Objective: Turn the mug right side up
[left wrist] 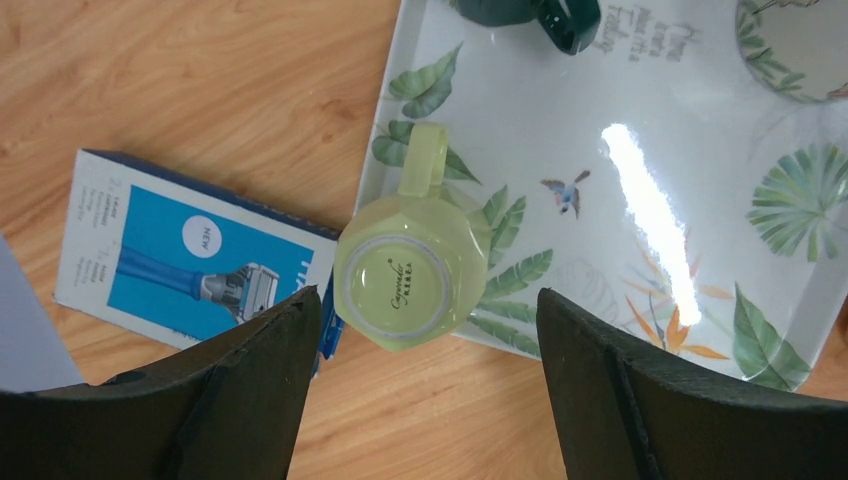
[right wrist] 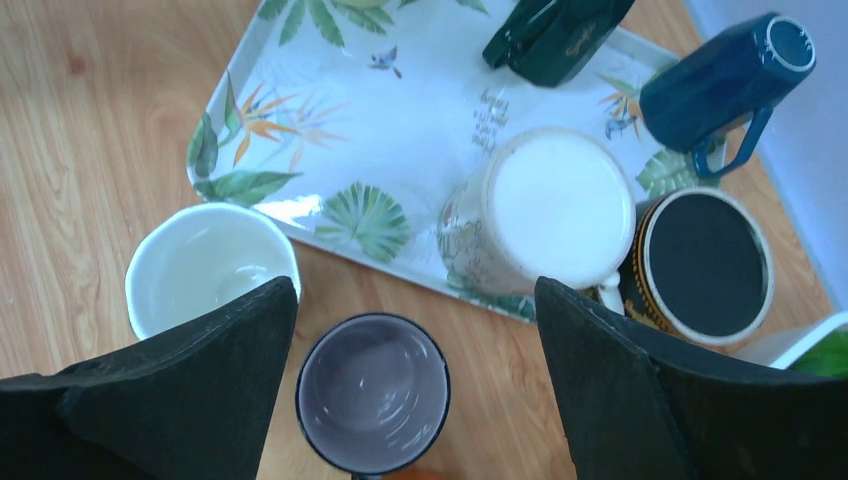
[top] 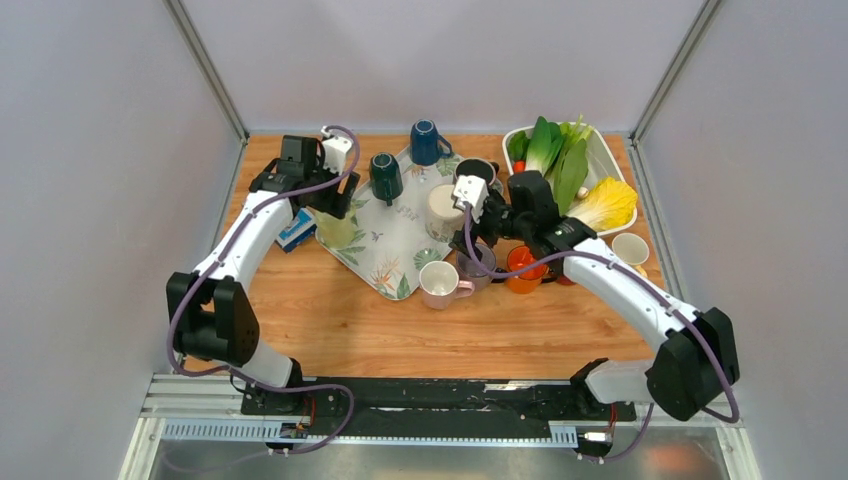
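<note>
A pale yellow-green mug (left wrist: 410, 270) stands upside down at the tray's left corner, its base and lettering facing up. Over it is my left gripper (top: 343, 198), its fingers wide apart on either side and nothing gripped. Also base up on the tray are a dark green mug (top: 386, 178), a blue mug (top: 425, 143) and a white patterned mug (right wrist: 555, 205). My right gripper (top: 474, 243), open and empty, hangs over the tray's front right edge, near the white mug and above the purple mug (right wrist: 373, 390), whose mouth faces up.
The patterned tray (top: 400, 225) fills the table's middle. A blue-and-white box (left wrist: 190, 245) lies beside the yellow-green mug. A pink mug (top: 440, 285), an orange mug (top: 524, 270) and a vegetable basket (top: 610, 165) stand nearby. The front of the table is clear.
</note>
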